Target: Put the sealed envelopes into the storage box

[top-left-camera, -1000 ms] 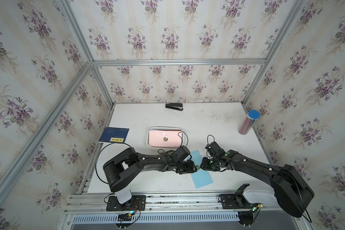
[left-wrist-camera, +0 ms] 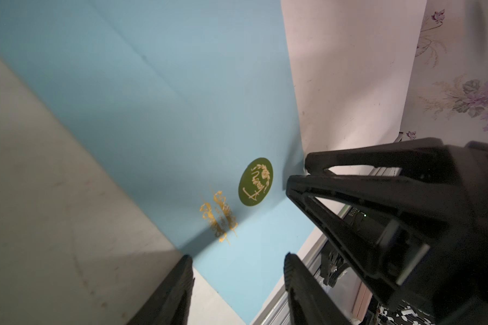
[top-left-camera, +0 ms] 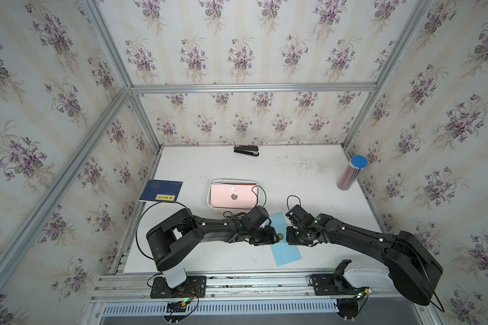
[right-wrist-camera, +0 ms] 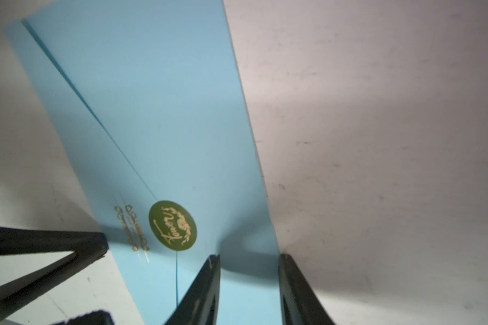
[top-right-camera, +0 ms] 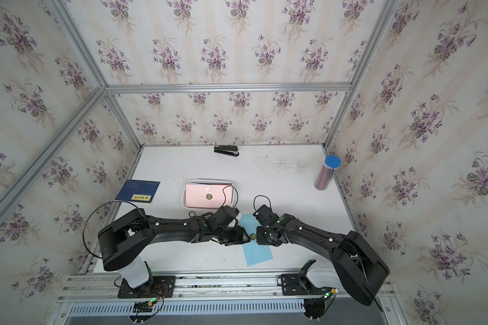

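A light blue envelope (top-left-camera: 285, 254) with a round green-gold seal lies flat on the table between my grippers. My left gripper is at its left edge; its fingers (left-wrist-camera: 173, 292) look apart, but whether they pinch paper cannot be told. In the right wrist view, my right gripper stands open at the envelope's right edge, one of its fingers (right-wrist-camera: 203, 287) over the blue paper. The white storage box (top-left-camera: 209, 195) sits behind my left arm, with a pink envelope (top-left-camera: 227, 195) on top in it.
A dark blue booklet (top-left-camera: 161, 190) rests at the table's left edge. At the back is a black stapler (top-left-camera: 246, 150), and a blue-lidded tube (top-left-camera: 352, 173) stands at the right. The back of the table between the stapler and the tube is clear.
The right gripper came slightly down, to the right and toward the front at the envelope's right edge. The left arm and envelope look nearly still.
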